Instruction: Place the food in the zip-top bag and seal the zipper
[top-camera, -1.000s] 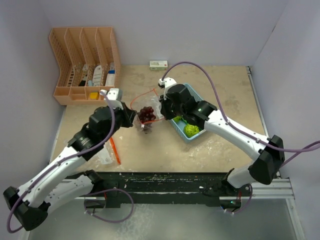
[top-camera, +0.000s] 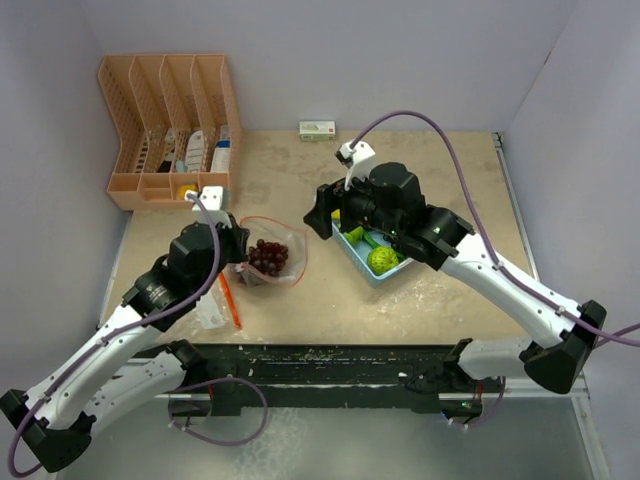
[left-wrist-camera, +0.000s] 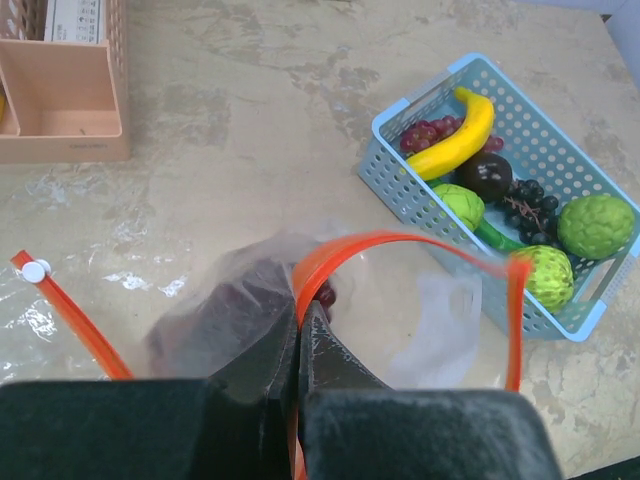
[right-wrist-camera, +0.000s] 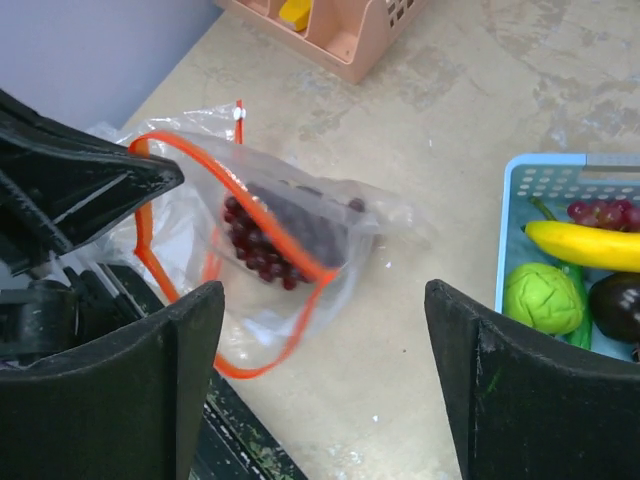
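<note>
A clear zip bag (right-wrist-camera: 350, 255) with an orange-red rim hangs open from my left gripper, which is shut on its rim. Dark red grapes (right-wrist-camera: 262, 240) lie inside the bag, plain in the top and right wrist views. My right gripper stands apart from the bag, to its right, its fingers spread with nothing between them. A blue basket (left-wrist-camera: 400, 185) holds a banana (left-wrist-camera: 452, 145), more red grapes (left-wrist-camera: 428, 133), an avocado (left-wrist-camera: 486, 176), black grapes (left-wrist-camera: 530, 208) and several green pieces; in the top view the right arm covers part of it.
A peach-coloured rack (top-camera: 160, 190) with packets stands at the back left. An orange-edged flat bag (left-wrist-camera: 75, 325) lies at the left of the table. A small box (top-camera: 317, 131) sits at the back. The front middle is clear.
My right gripper has let go of the bag's rim and moved away to the right. The left gripper drew the bag leftward; the bag's mouth now hangs slack on the right.
</note>
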